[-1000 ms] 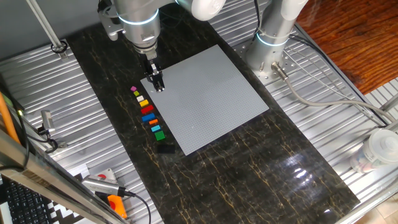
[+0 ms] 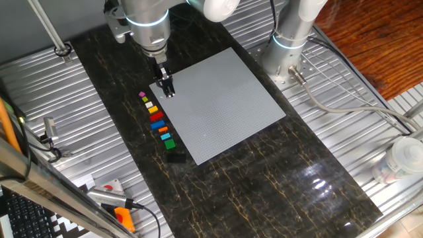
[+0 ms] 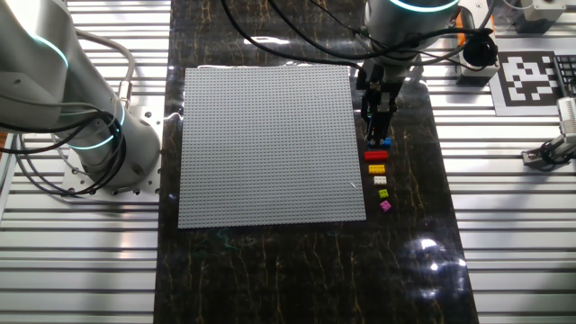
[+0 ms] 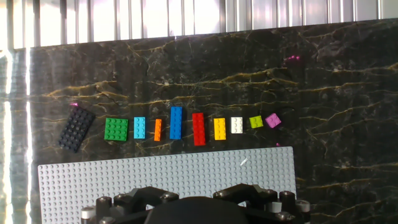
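A row of loose bricks lies on the dark marble board in the wrist view: black (image 4: 76, 129), green (image 4: 116, 129), light blue (image 4: 139, 127), orange (image 4: 158, 130), blue (image 4: 176, 123), red (image 4: 198, 129), yellow (image 4: 219, 129), white (image 4: 236, 125), lime (image 4: 256, 122) and pink (image 4: 273, 121). Beside the row is the bare grey baseplate (image 4: 168, 169). My gripper (image 2: 170, 95) hangs above the board near the plate's edge. Its fingers (image 4: 163, 196) stand apart in the wrist view, with no brick between them. In exterior view 2 the arm hides the bricks at the row's far end.
My arm's base (image 2: 281, 63) stands beyond the plate's opposite side. Dark cables (image 3: 297, 58) cross above the plate in exterior view 2. The marble (image 2: 258, 178) is clear on the near side, and a clear tub (image 2: 398, 162) sits off the board.
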